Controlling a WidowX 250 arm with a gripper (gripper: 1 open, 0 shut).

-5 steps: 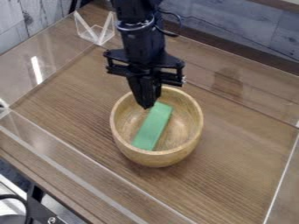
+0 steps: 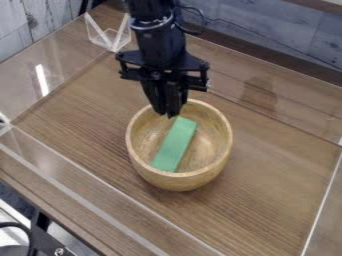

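A round beige bowl [image 2: 211, 160] sits near the middle of the wooden table, with a flat green rectangular object [image 2: 174, 144] lying inside it at a slant. The black gripper [image 2: 168, 106] hangs over the back rim of the bowl, above the green object's far end. Its fingertips are dark and small in the view, and whether they are open or shut is unclear.
The table [image 2: 80, 160] is clear to the left and right of the bowl. A wooden wall runs along the back right, and a translucent plastic item stands at the left edge. Dark cables lie at the bottom left.
The gripper has moved slightly up and left. The bowl and the green object look almost unchanged.
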